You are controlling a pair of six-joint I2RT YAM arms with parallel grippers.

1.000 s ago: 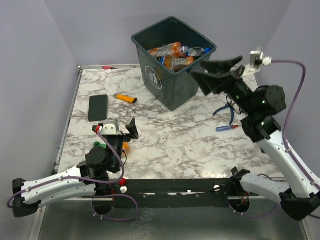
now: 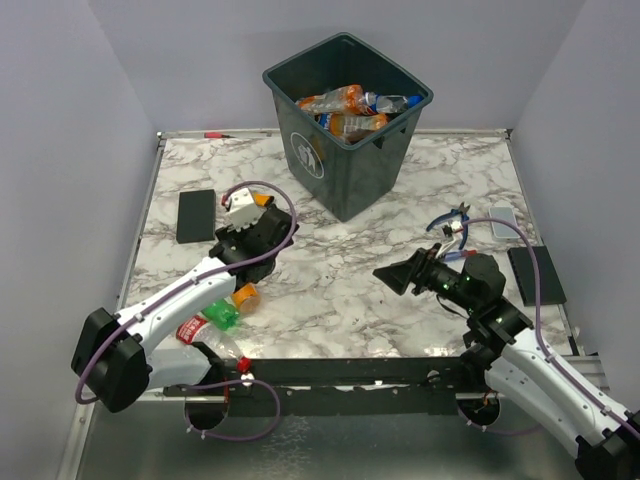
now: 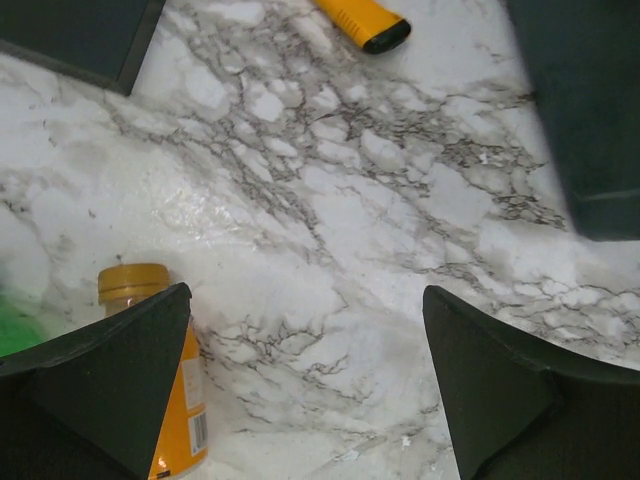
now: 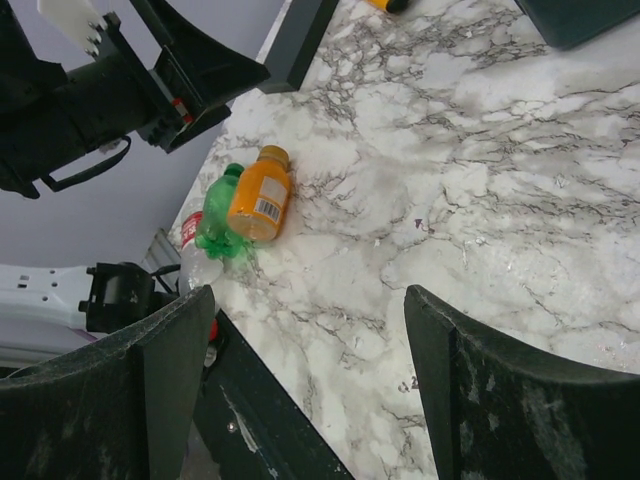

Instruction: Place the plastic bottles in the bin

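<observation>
The grey-green bin [image 2: 345, 175] at the back holds several plastic bottles. An orange bottle [image 4: 257, 200], a green bottle [image 4: 218, 215] and a clear bottle with a red label [image 2: 205, 335] lie at the front left. My left gripper [image 2: 250, 225] hangs open over the left of the table, with the orange bottle [image 3: 175, 430] beneath its left side in the left wrist view, nothing held. My right gripper [image 2: 405, 275] stands open over the middle-right of the table, empty.
A black slab [image 2: 195, 215] and yellow object [image 3: 360, 20] lie left of the bin. Pliers [image 2: 445, 218], a grey device [image 2: 503, 225] and black slab [image 2: 537, 275] lie at the right. The centre is clear.
My right arm has come down from beside the bin to low over the table. My left arm has moved toward the back and turned, uncovering the bottles at the front left.
</observation>
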